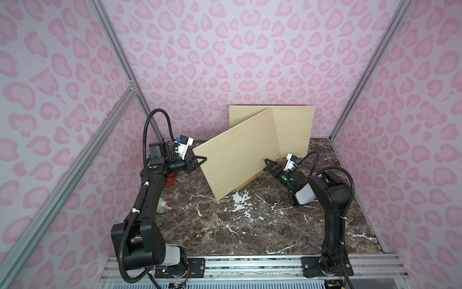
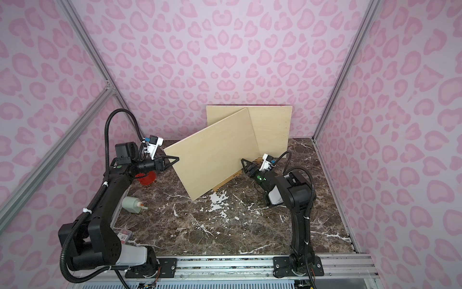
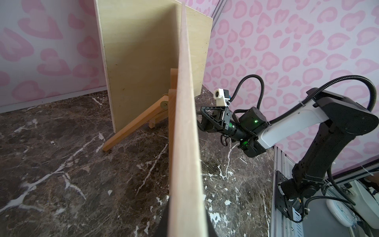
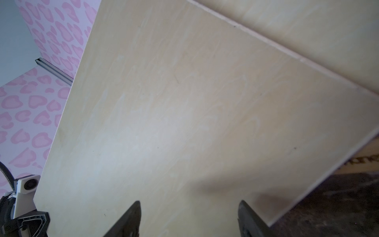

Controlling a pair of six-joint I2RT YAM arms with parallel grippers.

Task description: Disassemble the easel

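A pale plywood board (image 1: 235,151) stands tilted in front of a second board (image 1: 296,127) at the back wall. My left gripper (image 1: 202,162) is shut on the near board's left edge; in the left wrist view that board (image 3: 185,118) appears edge-on and hides the fingertips. Behind it in that view stands the wooden easel frame, with a slanting leg (image 3: 136,124). Part of the frame's wooden bar (image 1: 249,182) shows under the board's lower edge. My right gripper stands open at the board's face, its fingers apart with only board surface beyond.
White flakes (image 1: 240,201) litter the marble table in front of the board. A red container (image 2: 145,178) and a pale bottle (image 2: 133,204) are at the left, near the left arm. The front middle of the table is otherwise clear.
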